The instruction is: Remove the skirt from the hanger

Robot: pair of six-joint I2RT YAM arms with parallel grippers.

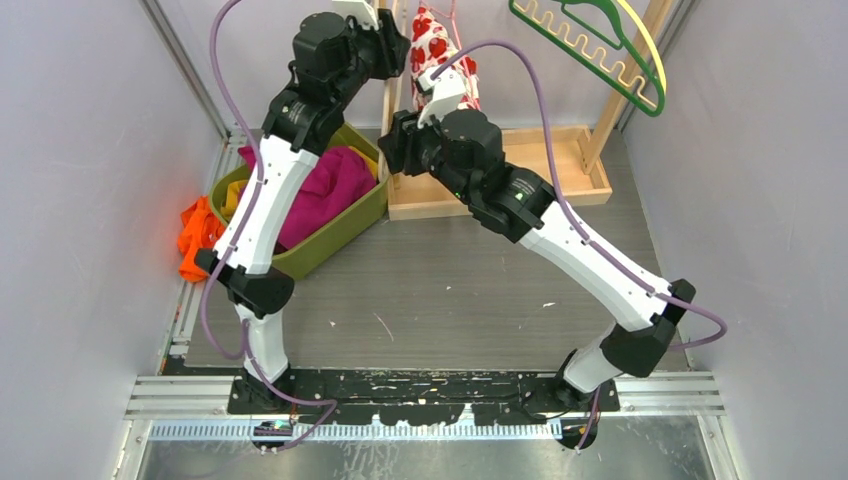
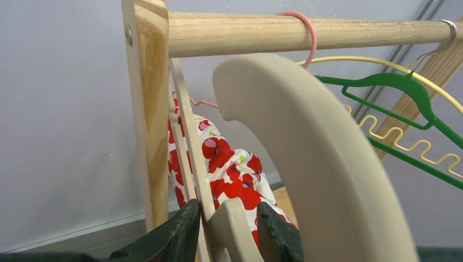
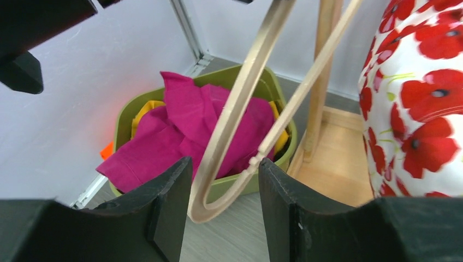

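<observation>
A beige hanger (image 2: 233, 226) is gripped at its neck by my left gripper, high at the back. Its thick hook (image 2: 306, 131) fills much of the left wrist view, in front of the wooden rail (image 2: 235, 33). The hanger's bare rounded end (image 3: 203, 210) lies between the spread fingers of my open right gripper. No cloth shows on the visible bars of this hanger. White cloth with red flowers, which looks like a skirt (image 3: 431, 103), hangs from a pink hanger (image 2: 310, 33) to the right of the beige bars.
Green and yellow hangers (image 1: 590, 50) hang bare at the right of the rail. An olive bin (image 1: 340, 228) with magenta cloth (image 1: 330, 195) stands on the left, orange cloth (image 1: 197, 240) beside it. The front floor is clear.
</observation>
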